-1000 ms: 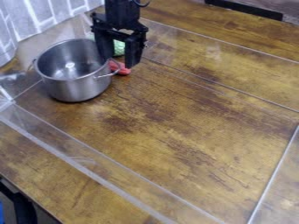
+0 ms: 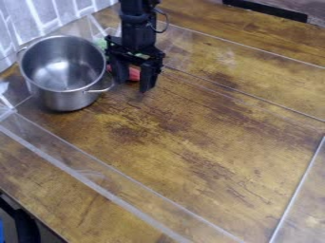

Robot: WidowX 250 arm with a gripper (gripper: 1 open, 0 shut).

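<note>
My black gripper [image 2: 133,68] points down at the upper middle left, just right of a large steel pot [image 2: 63,74] with handles. A small red object [image 2: 124,73] lies low behind the gripper's fingers, partly hidden by them, and a bit of something green shows behind the arm at the pot's upper right. Whether the fingers are open or shut on the red object, I cannot tell.
A wooden table [image 2: 203,152] fills most of the view, clear across the middle, right and front. Clear plastic panels edge it at left and right. A dark strip runs along the back right.
My gripper has come down and a little right, closer to the red object. The pot appears shifted and turned slightly toward the left.
</note>
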